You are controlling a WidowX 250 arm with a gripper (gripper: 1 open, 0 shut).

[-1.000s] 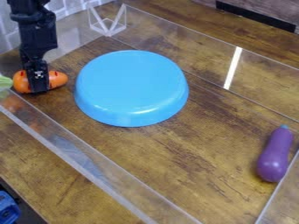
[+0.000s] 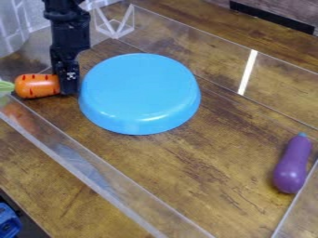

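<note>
My black gripper (image 2: 69,70) reaches down from the top left, its tips just right of an orange toy carrot (image 2: 37,85) with green leaves at the left edge. The tips are close to the left rim of a large blue upturned dish (image 2: 137,93); whether they touch it or the carrot, and how far apart they stand, is unclear.
A purple toy eggplant (image 2: 291,165) lies at the right. The wooden table (image 2: 187,186) is bare in front of and behind the dish. Clear barriers run along the sides, and a blue object (image 2: 7,221) sits at the lower left edge.
My gripper has moved right from over the carrot toward the blue dish. The carrot has stayed where it was.
</note>
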